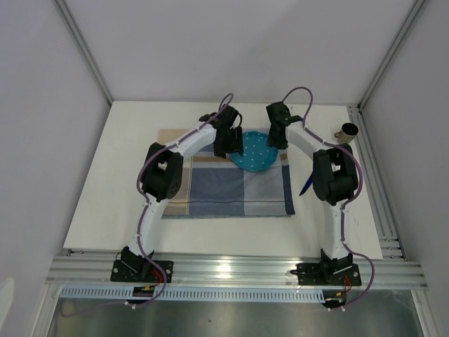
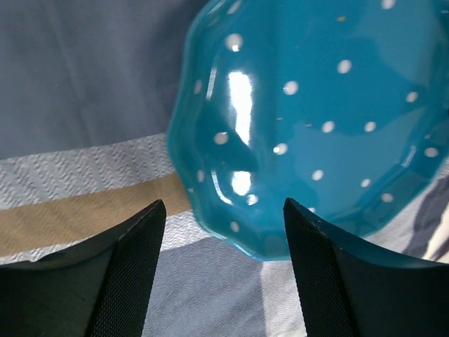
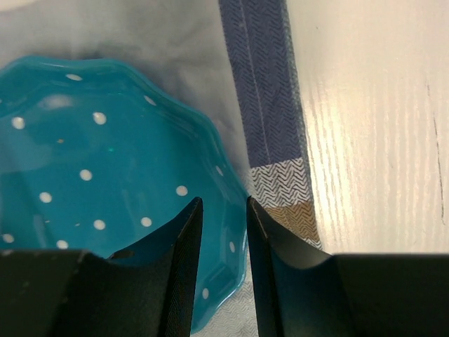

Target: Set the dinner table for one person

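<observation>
A teal plate with white dots (image 1: 251, 158) lies on the striped placemat (image 1: 210, 189), toward its back right. My left gripper is open above the plate's left rim, which shows between and beyond its fingers in the left wrist view. My right gripper is part open over the plate's right rim (image 3: 223, 175), its fingertips close to the rim; whether they touch it I cannot tell. Both grippers flank the plate in the top view.
A dark mug (image 1: 346, 133) stands at the back right. A blue knife (image 1: 306, 184) lies right of the placemat, partly hidden by my right arm. The left and front of the white table are clear.
</observation>
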